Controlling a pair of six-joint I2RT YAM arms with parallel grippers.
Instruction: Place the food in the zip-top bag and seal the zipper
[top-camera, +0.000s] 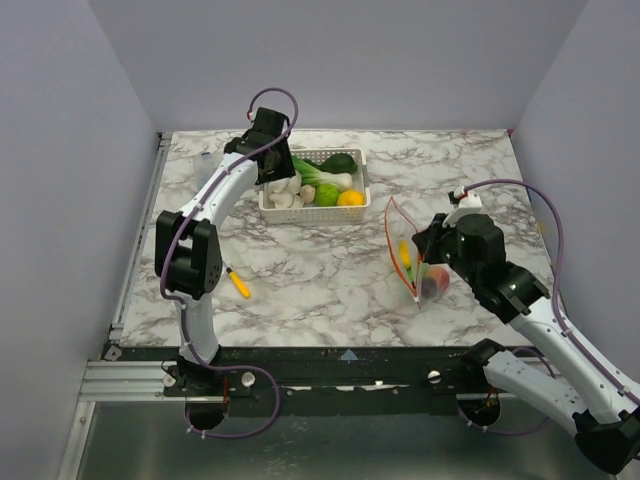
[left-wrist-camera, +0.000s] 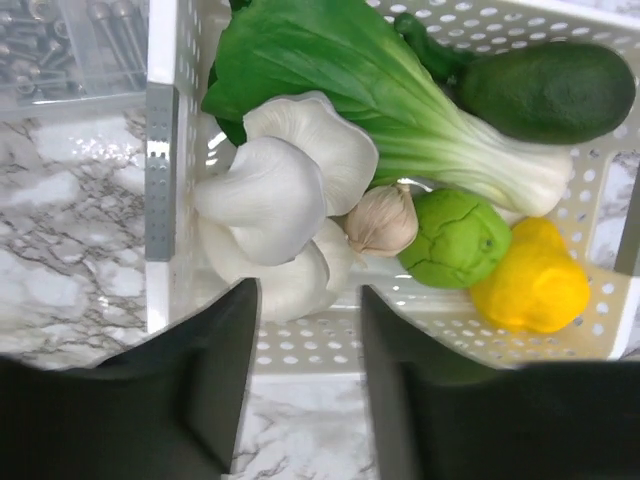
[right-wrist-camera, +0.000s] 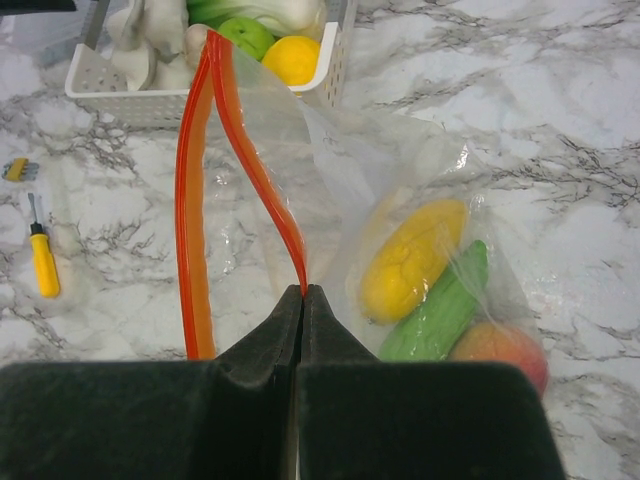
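Note:
The clear zip top bag (right-wrist-camera: 340, 150) has orange zipper strips and its mouth stands apart. Inside lie a yellow food (right-wrist-camera: 415, 260), a green one (right-wrist-camera: 440, 315) and a reddish round one (right-wrist-camera: 500, 352). My right gripper is shut on the bag's edge at one zipper strip. Above the white basket's left end, my left gripper is open with nothing between its fingers. White mushrooms (left-wrist-camera: 275, 195) lie just beyond its tips, beside a garlic bulb (left-wrist-camera: 385, 222). In the top view, the left arm partly covers that end of the basket.
The white basket (top-camera: 315, 214) also holds a leafy green vegetable (left-wrist-camera: 330, 85), an avocado-like item (left-wrist-camera: 550, 90), a green ball (left-wrist-camera: 452, 238) and a yellow fruit (left-wrist-camera: 532, 278). A yellow-handled screwdriver (top-camera: 238, 284) lies at left. The table's middle is clear.

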